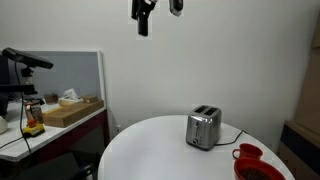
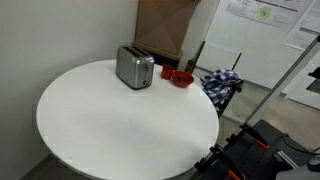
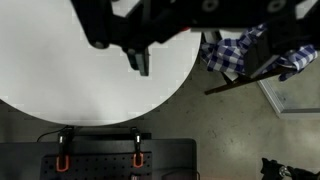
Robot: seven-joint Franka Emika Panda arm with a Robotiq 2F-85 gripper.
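Observation:
High above the table, at the top edge of exterior view 1, my gripper [image 1: 160, 20] hangs with its two dark fingers apart. Nothing shows between them, and the gripper is far from every object. A silver toaster [image 1: 203, 127] stands upright on the round white table [image 1: 150, 145], its cord trailing behind. To its right are a red mug [image 1: 248, 151] and a red bowl [image 1: 262, 170] with something dark inside. Exterior view 2 shows the toaster [image 2: 135, 67], the mug [image 2: 168, 72] and the bowl [image 2: 182, 78] near the table's far side.
A blue-and-white checked cloth [image 2: 221, 84] hangs beside the table. Wide bare tabletop [image 2: 120, 125] lies in front of the toaster. Boxes and jars fill a side shelf [image 1: 60, 115] at the left of exterior view 1.

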